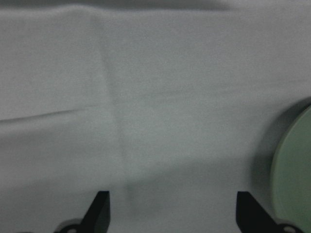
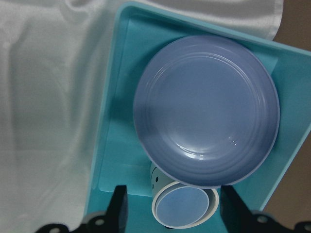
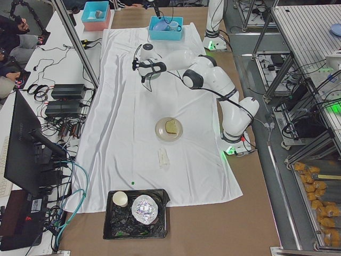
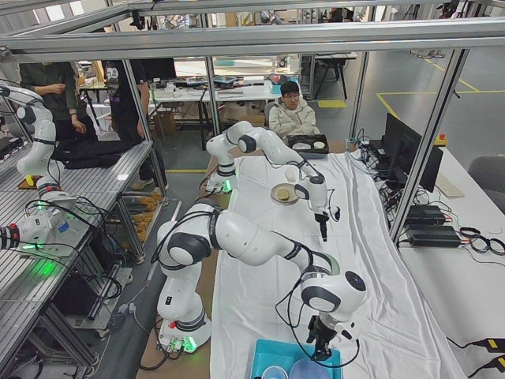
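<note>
My left gripper is open and empty above the white cloth (image 1: 146, 121), with the rim of a green plate (image 1: 296, 174) at the right of its view. My right gripper hangs open over the blue bin (image 2: 114, 136), which holds a purple-blue plate (image 2: 206, 107) and cups (image 2: 180, 206). In the camera left view a beige plate (image 3: 160, 133) with a yellow slice (image 3: 171, 126) lies mid-cloth.
A black tray (image 3: 114, 226) with a white cup (image 3: 120, 198) and a foil-covered round item (image 3: 144, 208) sits at the near end. The cloth around the beige plate is mostly clear.
</note>
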